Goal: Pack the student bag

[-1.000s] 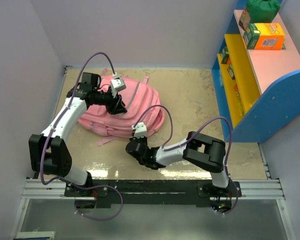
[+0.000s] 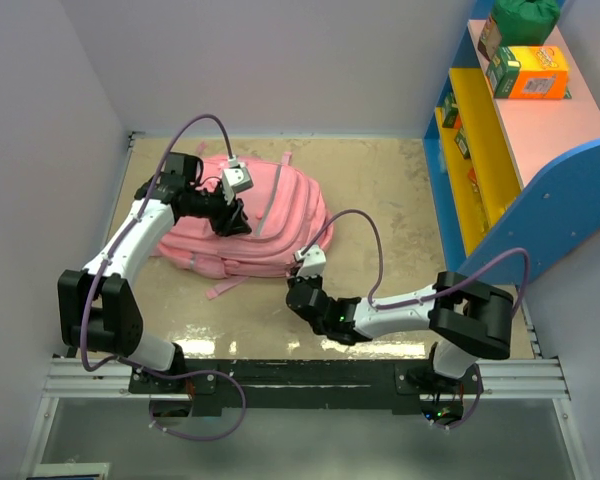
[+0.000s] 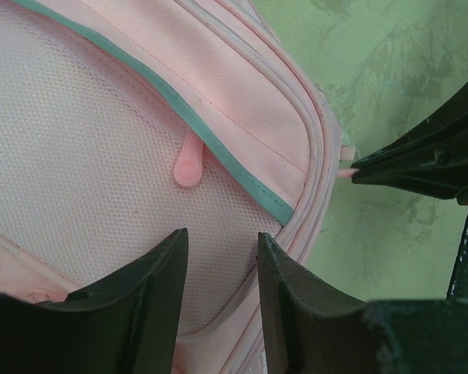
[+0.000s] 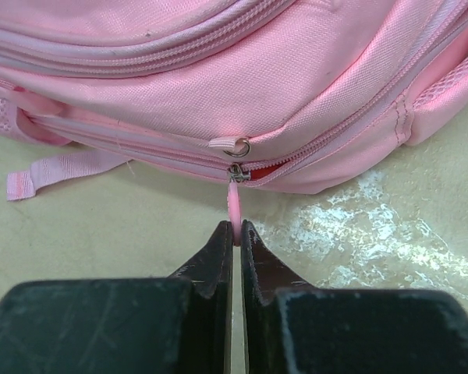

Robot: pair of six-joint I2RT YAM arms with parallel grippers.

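The pink student bag (image 2: pixel 280 215) lies flat on the table toward the back left. In the right wrist view, my right gripper is shut on the pink zipper pull (image 4: pixel 234 206) at the bag's near edge, and a short stretch of red shows in the zipper beside the slider. My left gripper is over the top of the bag with its fingers part open. Between its fingertips in the left wrist view there is only bag fabric (image 3: pixel 218 210), seen below; whether they touch it I cannot tell.
At the right stands a blue and yellow shelf (image 2: pixel 490 150) with a pink top. An orange and green box (image 2: pixel 528 73) and a green package (image 2: pixel 520 22) sit on it. Bare table (image 2: pixel 380 200) lies between bag and shelf.
My right gripper has moved to the right along the bag's near edge with the zipper pull. The left arm has shifted slightly, and the bag has barely moved.
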